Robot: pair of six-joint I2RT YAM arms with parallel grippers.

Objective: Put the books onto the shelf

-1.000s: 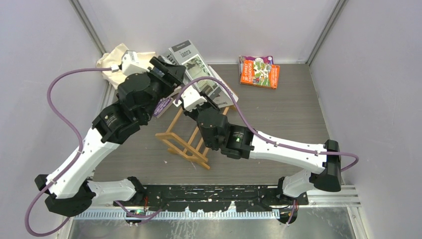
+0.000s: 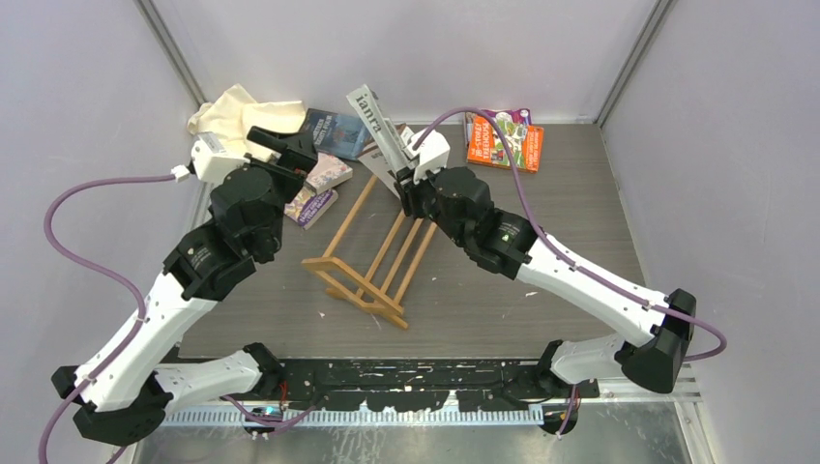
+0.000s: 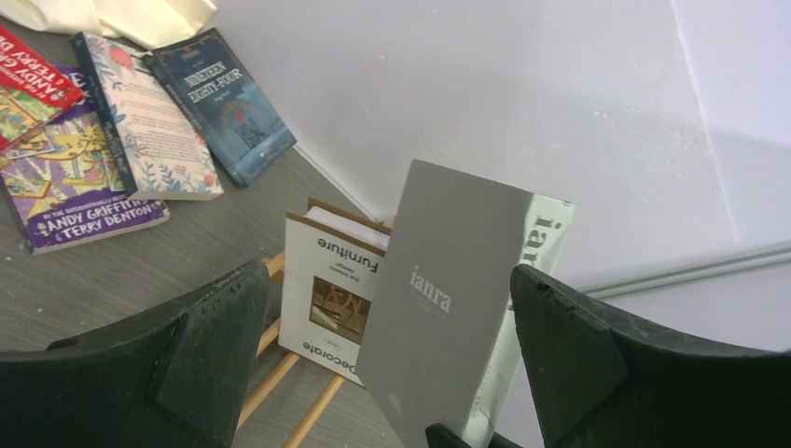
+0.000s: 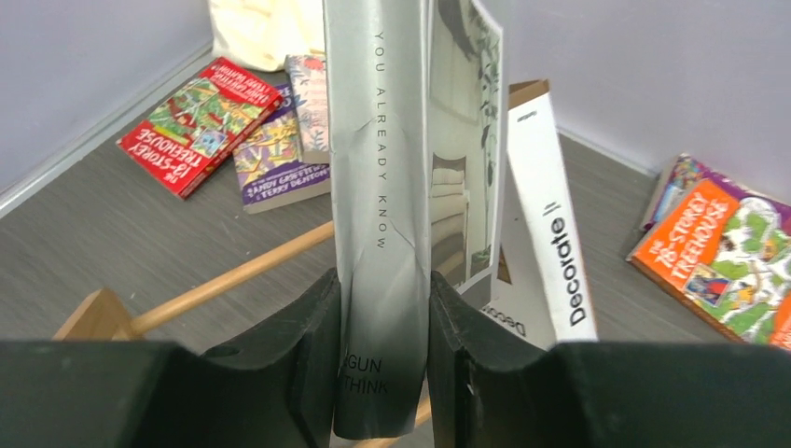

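Observation:
My right gripper is shut on the spine of a grey-white book [image 4: 381, 187], which it holds up on end above the wooden rack. The same grey book [image 3: 452, 289] shows its flat cover in the left wrist view. Behind it, a white furniture book [image 3: 328, 285] leans on the wooden rack [image 2: 367, 280]. My left gripper stands open, apart from the grey book, with nothing between its fingers. On the left lie a blue book [image 3: 222, 105], a floral book [image 3: 149, 121], a purple book [image 3: 89, 196] and a red book [image 4: 201, 126].
Two overlapping books, the upper one an orange book [image 2: 530, 147], lie at the back right. A cream cloth bag [image 2: 242, 118] rests in the back left corner. Bare table [image 2: 561, 251] spreads to the right of the rack.
The held grey book has turned from facing the camera to nearly edge-on as my right gripper moved right and up in view. My left gripper has drawn back leftward, away from it.

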